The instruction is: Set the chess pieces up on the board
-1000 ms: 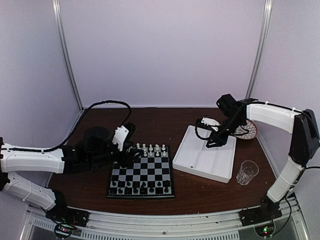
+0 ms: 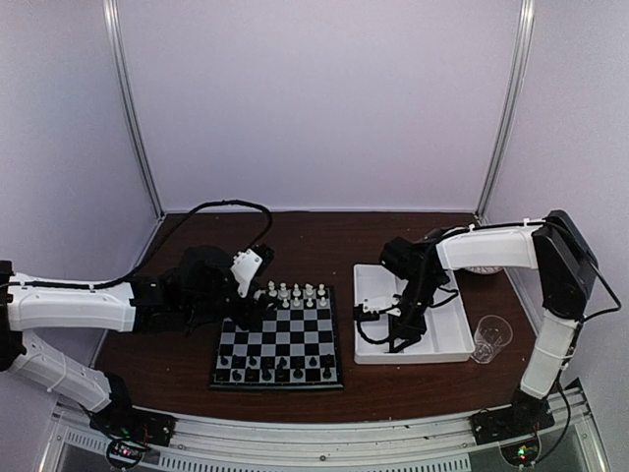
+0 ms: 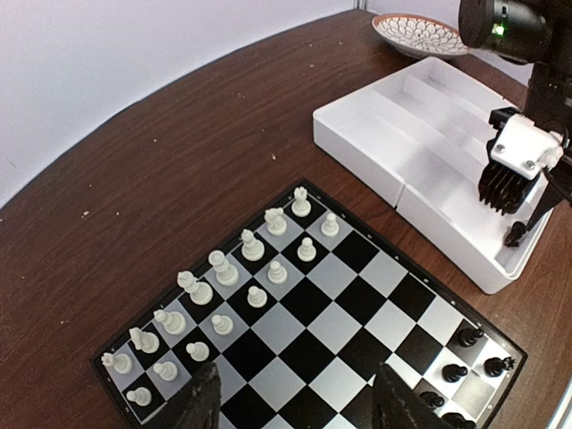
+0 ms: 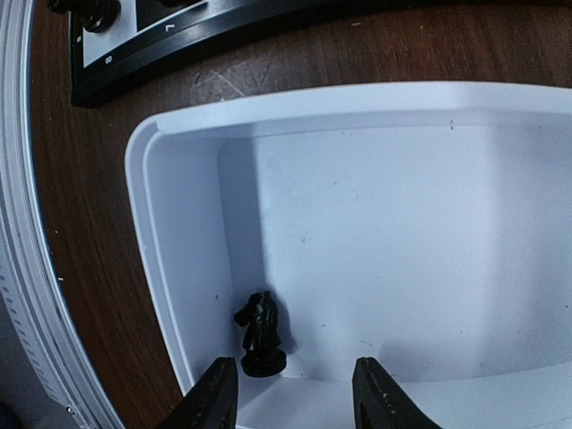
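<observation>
One black knight [image 4: 261,338] lies in the white tray [image 4: 322,98], in a corner of one compartment. My right gripper is open above that compartment; the knight is just ahead of its fingers, with nothing held. In the left wrist view the knight [image 3: 516,234] shows below the right arm. The chessboard [image 2: 278,339] has white pieces [image 3: 223,268] along its far side and black pieces [image 3: 454,373] along its near side. Over the board's left part, my left gripper hangs open and empty.
A drinking glass [image 2: 491,338] stands close to the tray's right side. A patterned bowl [image 3: 420,34] sits behind the tray. Between board and tray runs a narrow strip of bare table; the back of the table is otherwise clear.
My right gripper has come down and nearer the knight, staying open. The tray has turned and shifted slightly right, close to the glass. The left arm has barely moved.
</observation>
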